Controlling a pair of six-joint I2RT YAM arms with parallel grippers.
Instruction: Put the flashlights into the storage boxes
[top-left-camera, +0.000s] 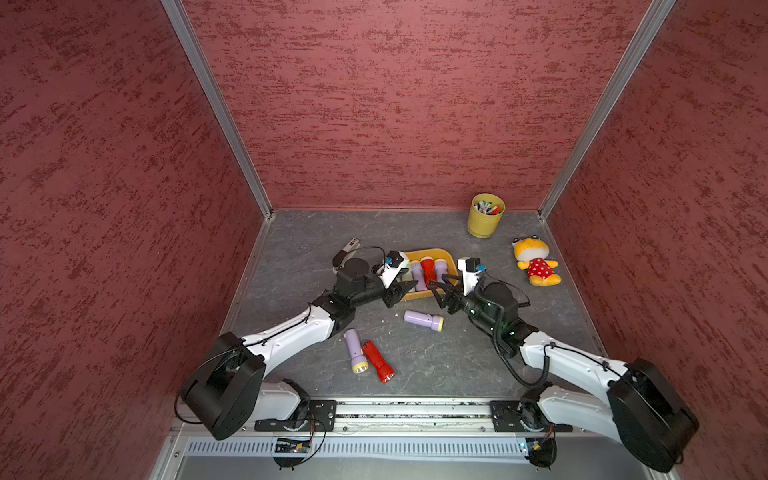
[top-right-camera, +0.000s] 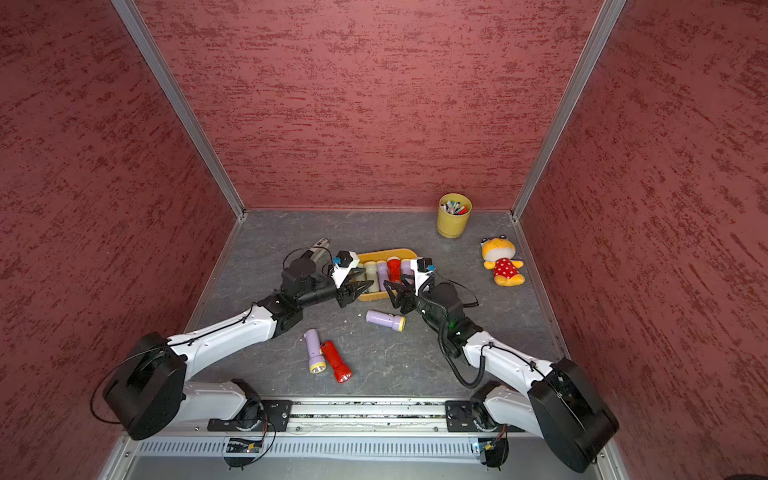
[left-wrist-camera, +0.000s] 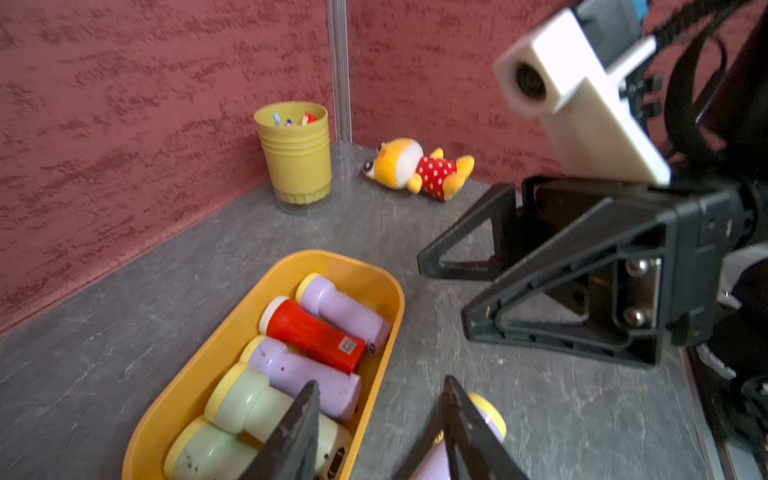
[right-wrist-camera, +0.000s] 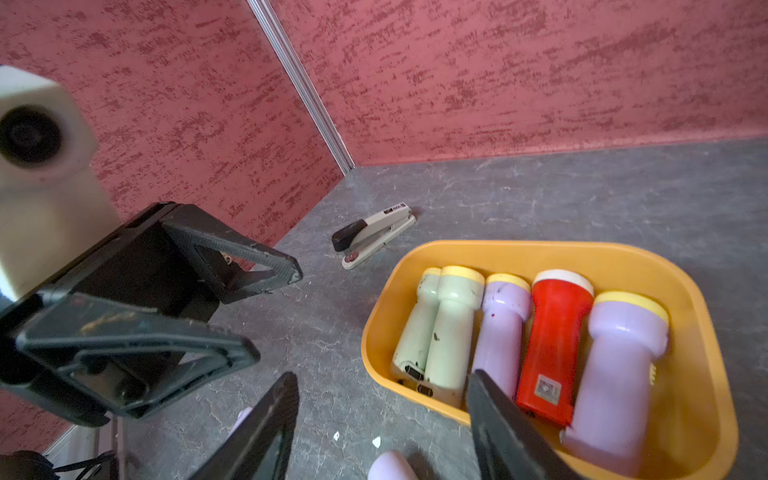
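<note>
A purple flashlight (top-left-camera: 420, 320) with a yellow head lies on the table just in front of the orange storage box (right-wrist-camera: 528, 246), apart from both grippers. Inside the box several flashlights lie side by side: two pale green, a purple one (right-wrist-camera: 500, 332), a red one (right-wrist-camera: 556, 344) and another purple one (right-wrist-camera: 614, 380). Another purple flashlight (top-left-camera: 353, 345) and a red flashlight (top-left-camera: 377, 361) rest at the front left. My left gripper is open and empty at the box's left front. Facing it, my right gripper hovers open and empty by the box's right front.
At the back right stands a yellow bucket (top-left-camera: 483, 224) of pens, with a plush toy (top-left-camera: 538, 262) near the right wall. A stapler (right-wrist-camera: 374, 233) sits behind the left arm. The two fingertip sets are close together; the table's front right is clear.
</note>
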